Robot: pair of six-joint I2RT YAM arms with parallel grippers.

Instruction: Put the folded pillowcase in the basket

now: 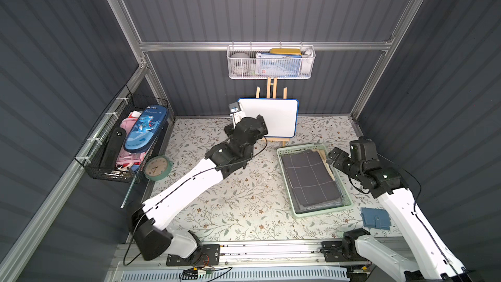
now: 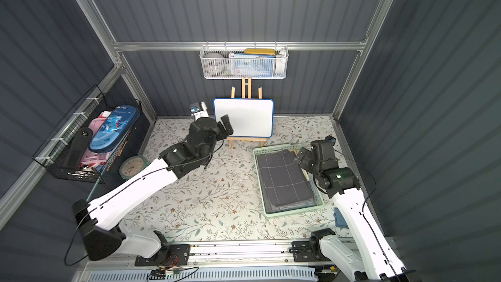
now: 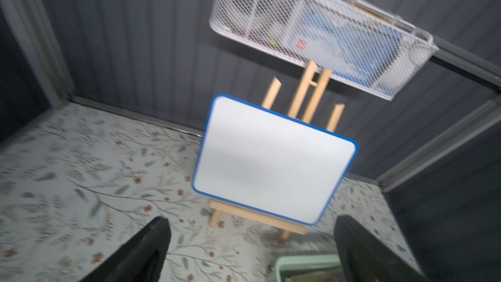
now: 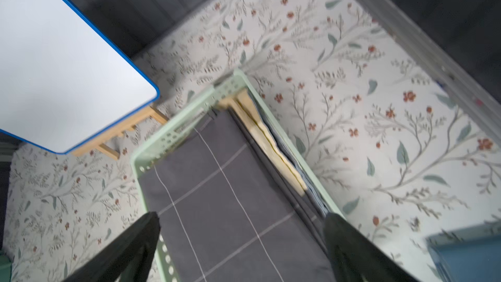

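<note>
A dark grey folded pillowcase (image 1: 308, 176) with a white grid lies flat inside the light green basket (image 1: 292, 214), over other folded cloths. The right wrist view shows the pillowcase (image 4: 224, 193) filling most of the basket, cream and dark cloth edges along one side. My left gripper (image 1: 250, 128) is raised left of the basket, in front of the whiteboard, open and empty. My right gripper (image 1: 339, 159) hangs open above the basket's right side, nothing held.
A whiteboard (image 1: 267, 112) on an easel stands at the back, below a mesh basket (image 1: 240, 73). A black wire basket (image 1: 109, 172) hangs left, beside a round clock (image 1: 156, 167). A blue wallet (image 1: 374, 217) lies right. The table's middle-left is clear.
</note>
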